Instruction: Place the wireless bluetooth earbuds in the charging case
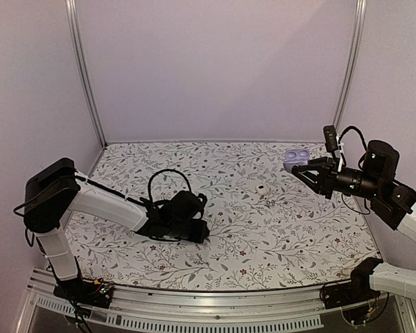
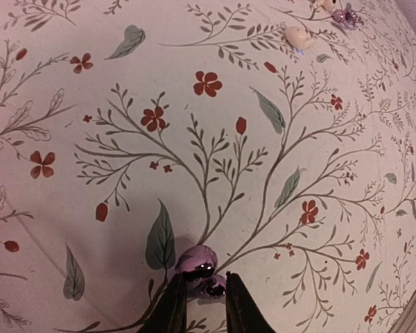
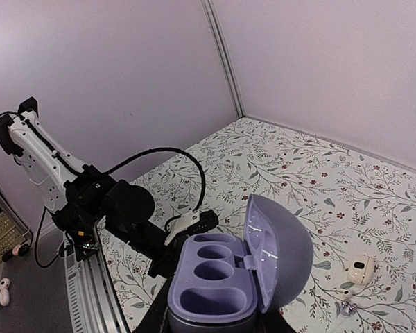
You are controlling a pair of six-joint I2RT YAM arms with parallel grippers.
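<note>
On the patterned table, a glossy purple earbud (image 2: pixel 196 262) lies with its smaller rounded end between the fingertips of my left gripper. The fingers stand part open, one on each side; whether they touch it cannot be told. In the top view my left gripper (image 1: pixel 204 234) is low over the table and hides most of the earbud. My right gripper (image 1: pixel 309 173) is shut on the lilac charging case (image 3: pixel 215 270), held above the table. Its lid (image 3: pixel 284 253) is raised, and hollows show in its body.
A cream-coloured piece (image 3: pixel 361 270) lies on the table right of centre, with a shiny purplish piece (image 3: pixel 347 306) close by. A small pale piece (image 2: pixel 299 38) appears near the top of the left wrist view. Much of the table (image 1: pixel 243 243) is bare.
</note>
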